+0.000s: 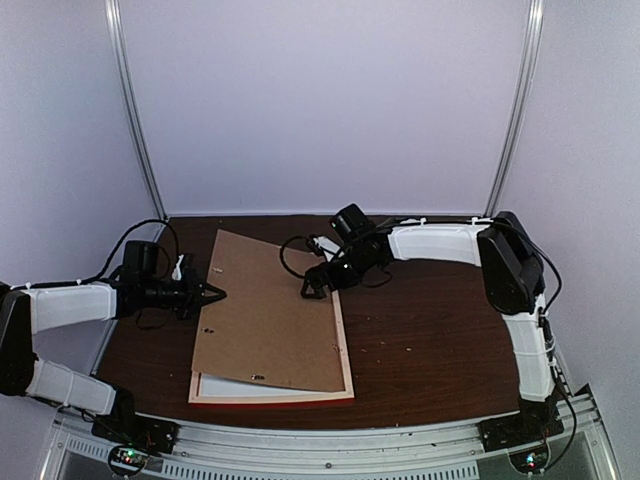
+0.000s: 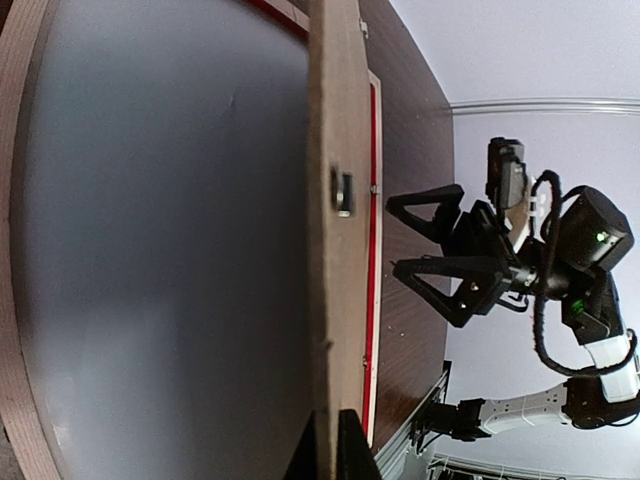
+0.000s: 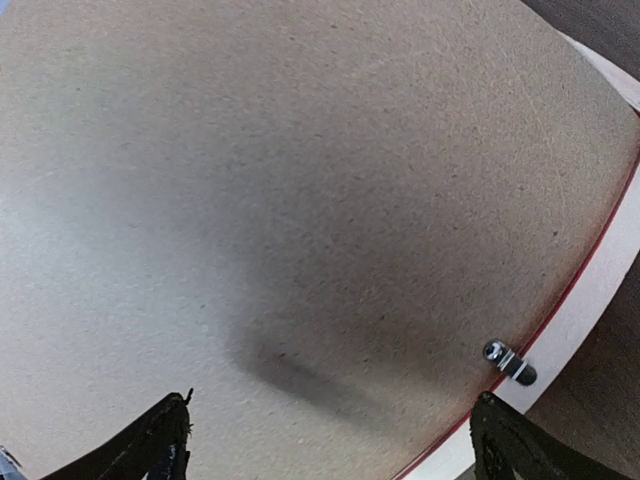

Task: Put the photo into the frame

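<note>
In the top view the brown backing board leans over the wooden frame, its left side raised. My left gripper is shut on that raised edge; in the left wrist view the board's thin edge runs down between the fingers. Below it, a pale grey sheet fills the frame; whether this is the photo, I cannot tell. Over the board's right side hangs my right gripper, open and empty. Its fingers straddle the board's edge area in the right wrist view.
A small metal clip lies across the red-lined frame edge. Another metal fitting sits on the board. To the right of the frame, the dark table is clear apart from tiny specks.
</note>
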